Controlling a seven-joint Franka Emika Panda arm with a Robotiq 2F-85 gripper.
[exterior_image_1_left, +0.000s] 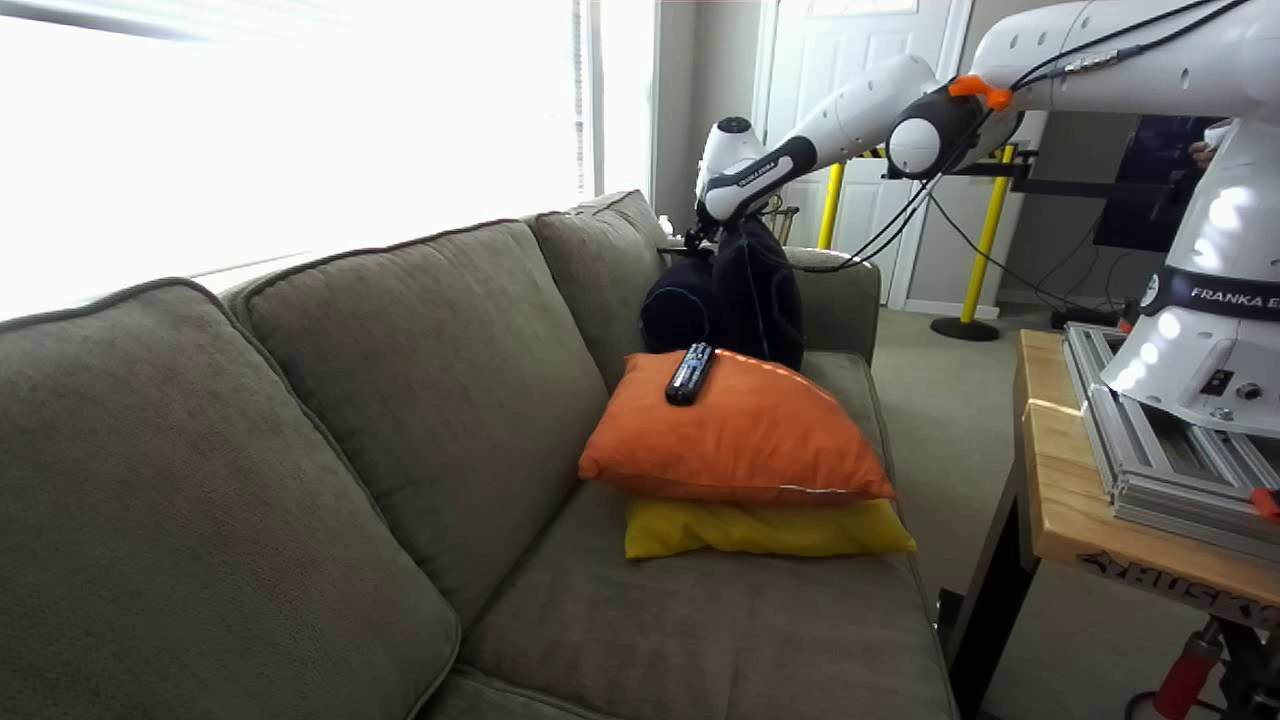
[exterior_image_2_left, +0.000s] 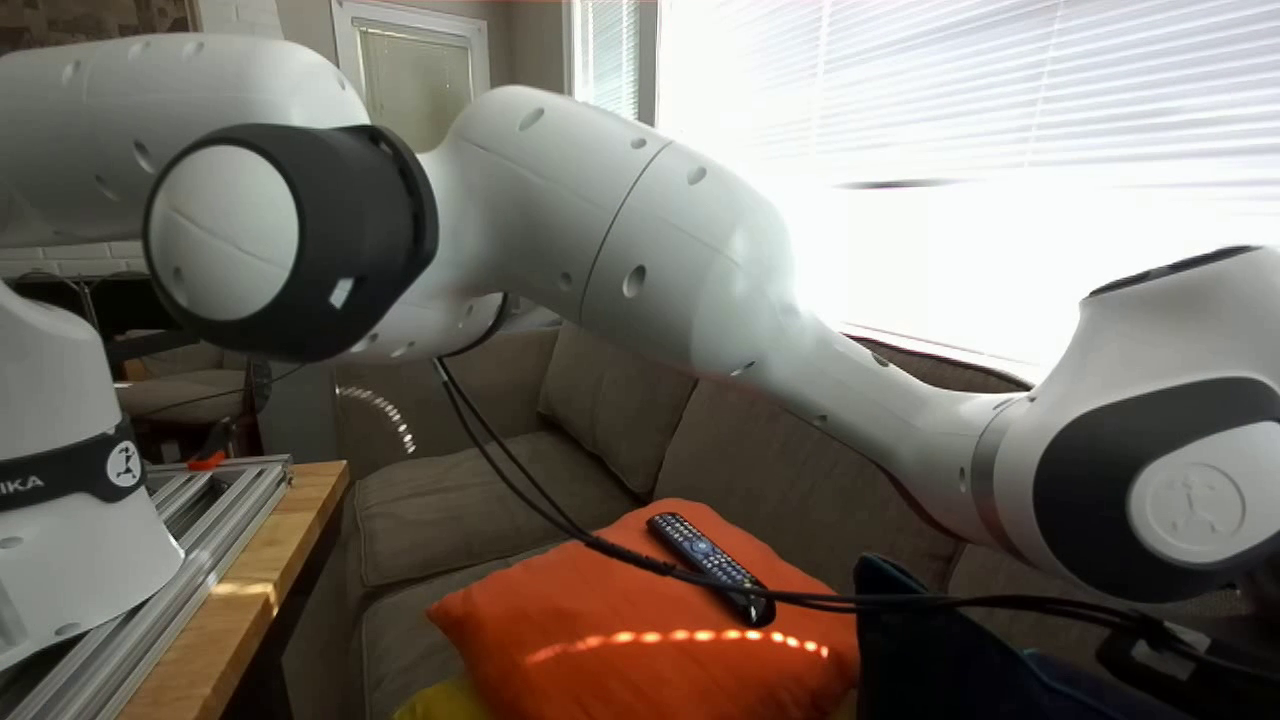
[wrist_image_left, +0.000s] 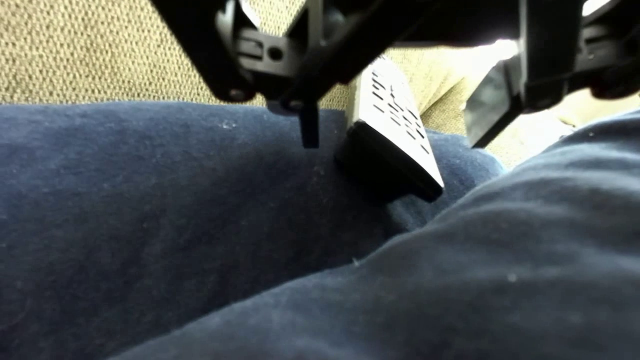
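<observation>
In the wrist view, a remote with a pale, washed-out button face and a dark end lies on a dark blue pillow. My gripper is above it with fingers apart, one finger to the left of the remote and the other to its right. A gap shows on both sides, so neither finger appears to touch it. From exterior view 1, the gripper is small and dark over the blue pillows at the sofa's far end. Exterior view 2 does not show the fingers.
A second, black remote rests on an orange pillow, which is stacked on a yellow pillow. The sofa backrest runs along the window side. Another blue fold rises close by in the wrist view's lower right. Cables hang below the arm.
</observation>
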